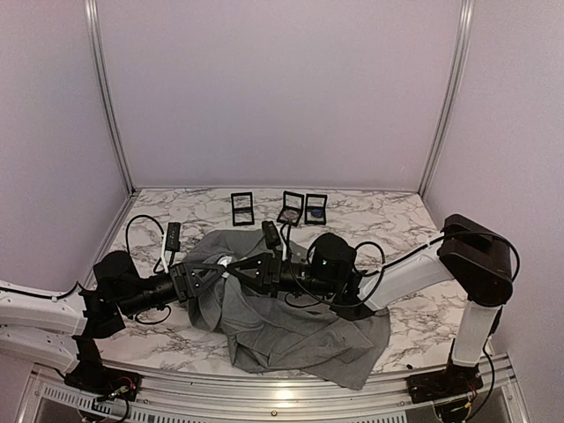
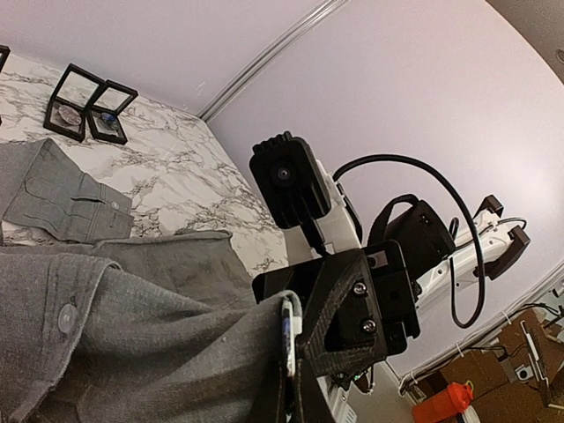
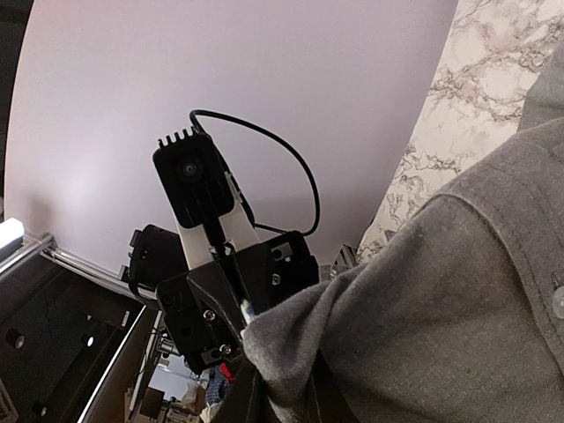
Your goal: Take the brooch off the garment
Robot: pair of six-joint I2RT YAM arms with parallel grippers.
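Observation:
The grey garment (image 1: 291, 330) lies spread over the table, with a raised fold between my two grippers. The brooch (image 2: 289, 339) shows edge-on in the left wrist view as a thin, whitish strip against this fold; from above, the brooch (image 1: 225, 261) is a small pale spot. My left gripper is shut, its tips meeting the brooch's lower end; whether they pinch it cannot be told. My right gripper is shut on the bunched garment (image 3: 441, 317) from the other side. In the top view the left gripper (image 1: 216, 269) and right gripper (image 1: 236, 270) nearly touch.
Three black display cases stand open behind the garment: a left case (image 1: 242, 210), a middle case (image 1: 290, 211) and a right case (image 1: 315, 211) with something blue inside. Bare marble tabletop (image 1: 374, 211) shows at the back right.

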